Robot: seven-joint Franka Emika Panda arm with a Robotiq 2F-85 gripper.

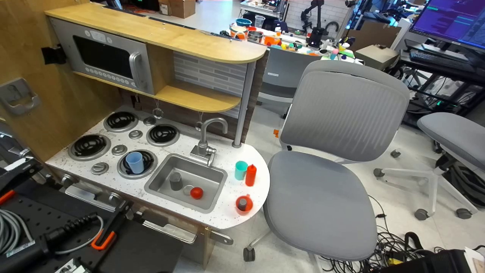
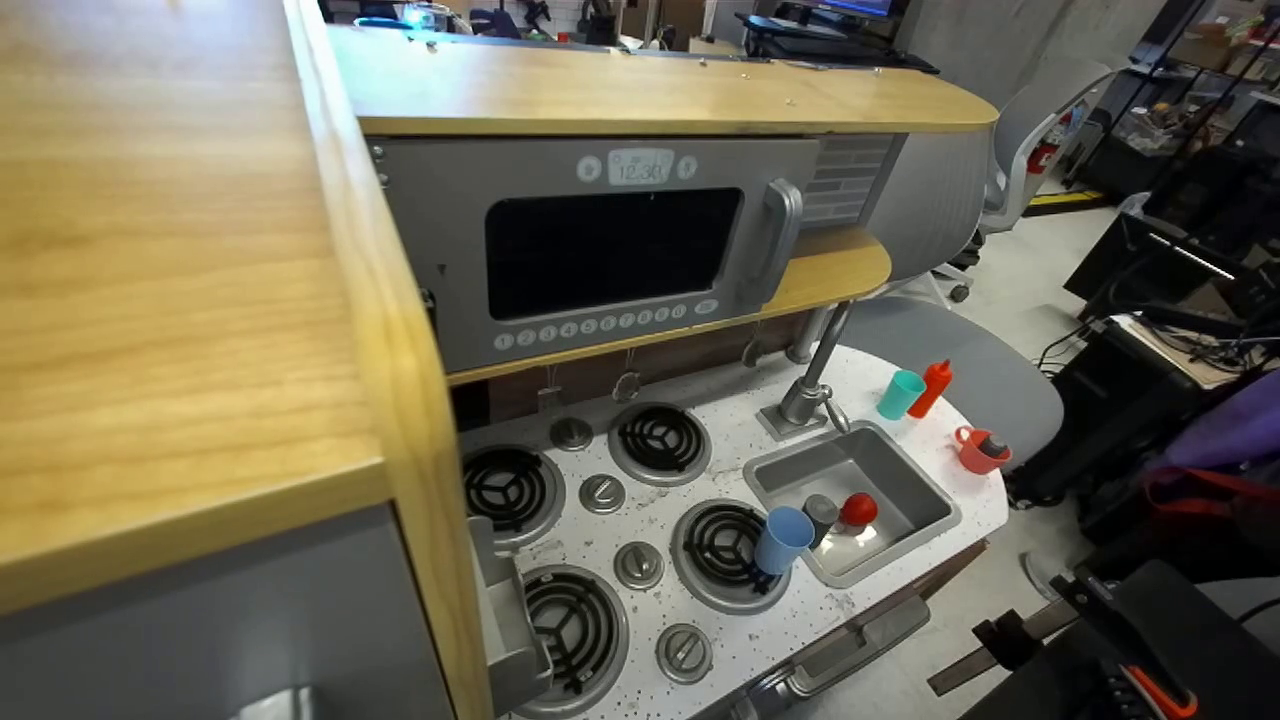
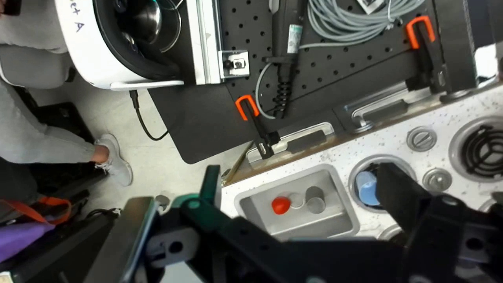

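Observation:
My gripper shows only in the wrist view. It is open, its dark fingers (image 3: 210,186) wide apart with nothing held between them, high above the counter. A light blue cup (image 1: 135,162) stands on the front right burner. In the sink (image 1: 159,186) are a grey cup (image 1: 176,181) and a red ball-like object (image 1: 196,193). On the counter's rounded end stand a teal cup (image 1: 241,170), a red bottle (image 1: 251,175) and a red cup (image 1: 244,210) with a dark object inside.
The faucet (image 1: 204,141) rises behind the sink. A shelf and microwave (image 2: 612,252) overhang the counter's back. A black table (image 3: 188,132) with clamps (image 3: 254,122) and a cable adjoins its front. A grey chair (image 1: 318,200) stands beside the rounded end.

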